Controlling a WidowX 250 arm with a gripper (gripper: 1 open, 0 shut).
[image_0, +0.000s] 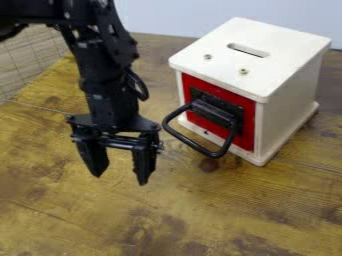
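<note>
My black gripper (118, 160) hangs open over the wooden table, left of a white wooden box (286, 103), with nothing between its fingers. The box has a red front panel (201, 88) with a black fitting and a black looped handle (203, 147) that sticks out toward me, just right of the gripper. A slot and two small metal knobs show on the box's top.
The wooden table (160, 220) is bare in front of the box and the gripper. A woven mat or basket (27, 65) is at the back left, and a pale wall stands behind.
</note>
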